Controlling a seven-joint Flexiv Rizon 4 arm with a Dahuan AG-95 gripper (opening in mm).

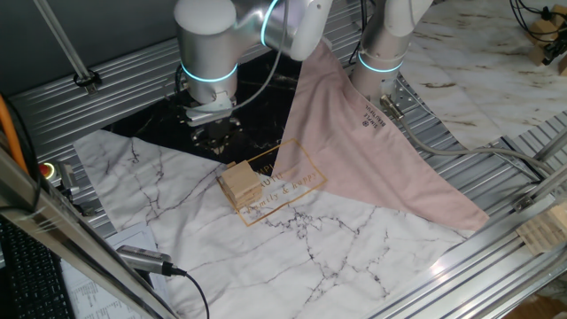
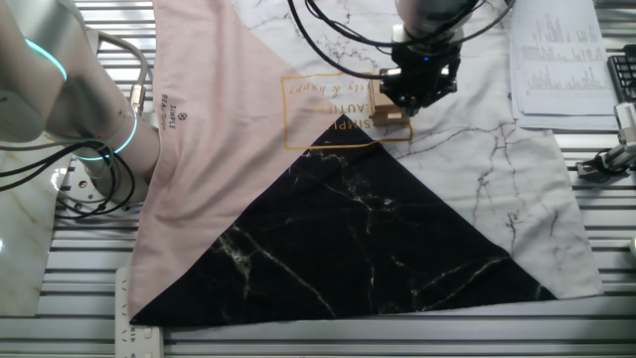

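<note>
A small stack of light wooden blocks [image 1: 239,184] rests on the cloth, beside the gold-framed lettering. My black gripper [image 1: 217,142] hangs over the cloth's black section, just behind the blocks in exterior view 1. From the opposite side, in exterior view 2, the gripper [image 2: 417,102] partly covers the wooden blocks [image 2: 391,113]. Its fingers are dark and small, so I cannot make out whether they stand apart or together. No object shows clearly held by it.
The cloth [image 1: 323,252] has pink, black and white marbled sections. My own arm's base [image 1: 379,66] stands behind its pink part. Printed sheets [image 2: 564,60] and a keyboard [image 1: 31,275] lie off the cloth's side. Much of the cloth is bare.
</note>
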